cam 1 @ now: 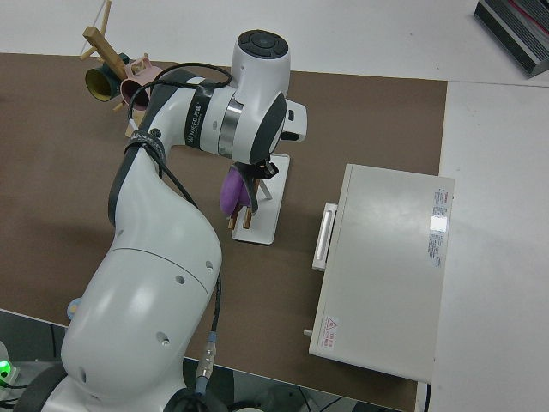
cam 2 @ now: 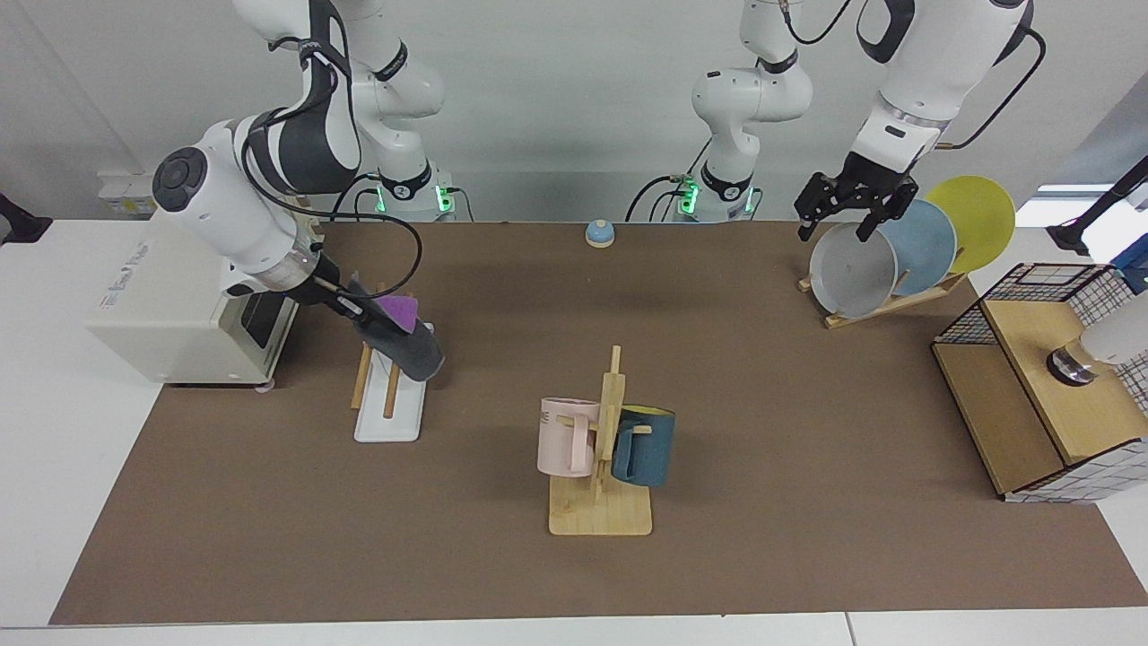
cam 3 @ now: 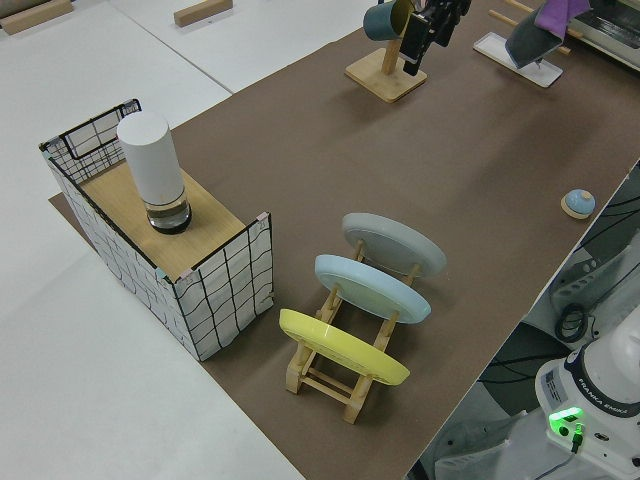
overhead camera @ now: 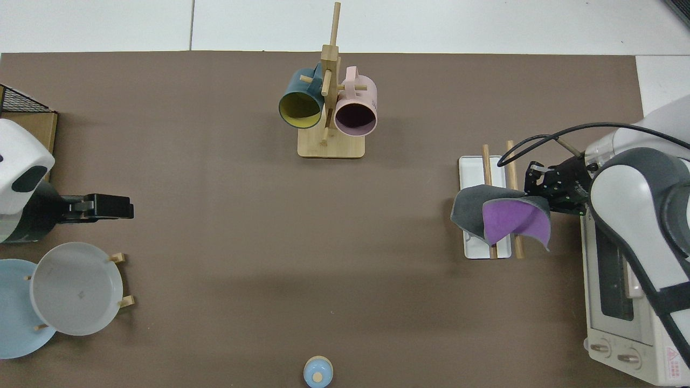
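Note:
In the top view, one gripper (overhead camera: pixel 540 183) at the right holds a grey and purple cloth (overhead camera: pixel 501 216) over a white rack (overhead camera: pixel 475 169) with wooden bars; its fingers are mostly hidden by the cloth. The other gripper (overhead camera: pixel 111 207), black, is at the left edge above the plates; its fingertips are hard to make out. In the left view the cloth (cam 2: pixel 404 339) hangs from the arm beside the rack (cam 2: pixel 387 425).
A mug tree (overhead camera: pixel 330 145) with teal and pink mugs stands at the back middle. Plates (overhead camera: pixel 76 288) in a rack, a wire shelf (overhead camera: pixel 32 123), a small blue object (overhead camera: pixel 318 372) and a white oven (overhead camera: pixel 614 343) surround a clear middle.

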